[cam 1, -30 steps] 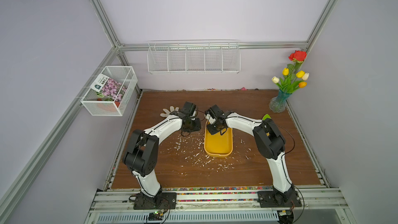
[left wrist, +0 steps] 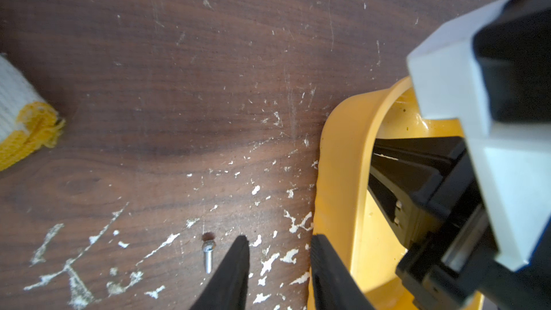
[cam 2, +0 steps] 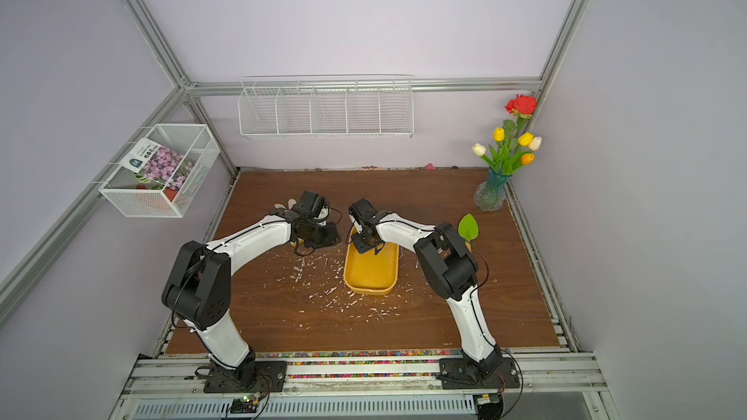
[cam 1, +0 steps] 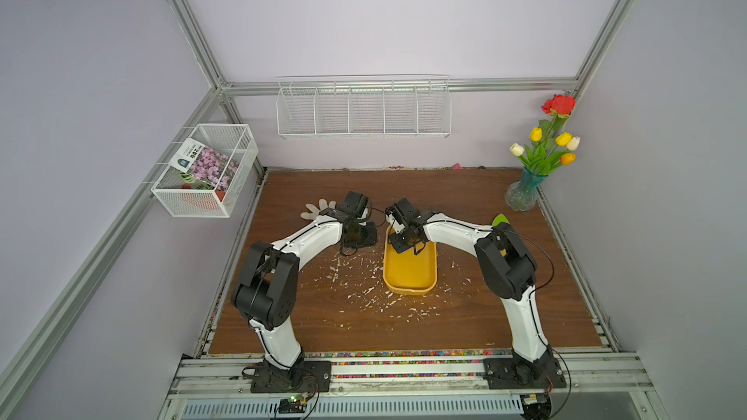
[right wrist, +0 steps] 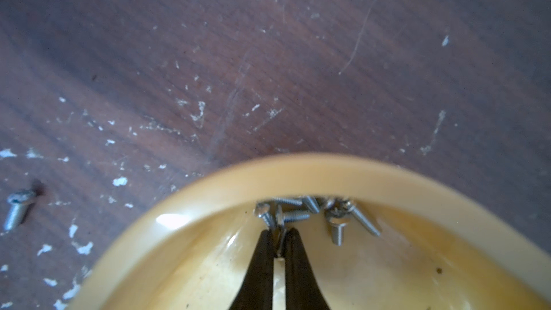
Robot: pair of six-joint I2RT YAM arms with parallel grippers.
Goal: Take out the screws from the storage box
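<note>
A yellow storage box point(cam 1: 410, 272) stands on the table, its far end under my right arm. In the right wrist view, my right gripper is inside that end, shut on a screw point(right wrist: 280, 226). Several other silver screws point(right wrist: 337, 226) lie loose along the inner wall, some touching or close to the held one. One screw point(left wrist: 207, 255) lies on the bare table to the left of the box. My left gripper hovers beside the box, open, with nothing between its fingers.
The black and white body of the right gripper reaches over the box's rim point(left wrist: 358, 195). A pale glove point(cam 1: 317, 208) lies behind the left gripper. A flower vase point(cam 1: 521, 193) stands at the back right. The table's front is free apart from white flecks.
The left arm is almost still; the table screw has not moved.
</note>
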